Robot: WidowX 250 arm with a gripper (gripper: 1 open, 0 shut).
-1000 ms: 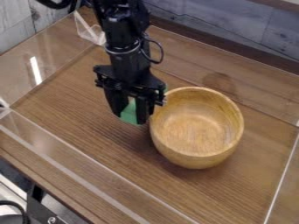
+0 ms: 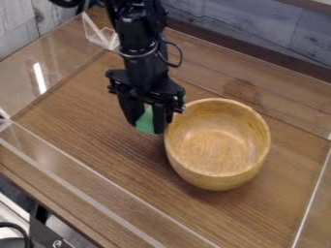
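Note:
My black gripper (image 2: 145, 108) is shut on a green object (image 2: 151, 126), mostly hidden by the fingers, just left of a tan oval bowl (image 2: 220, 145). The bowl is empty. Whether the green object touches the bowl's rim or the table is hard to tell.
The wooden table (image 2: 91, 160) is clear to the left and in front. A grey marbled wall (image 2: 272, 29) runs along the back. A black cable lies at the bottom left.
The gripper and the green object have shifted very slightly up, away from the front of the table. The bowl looks unmoved.

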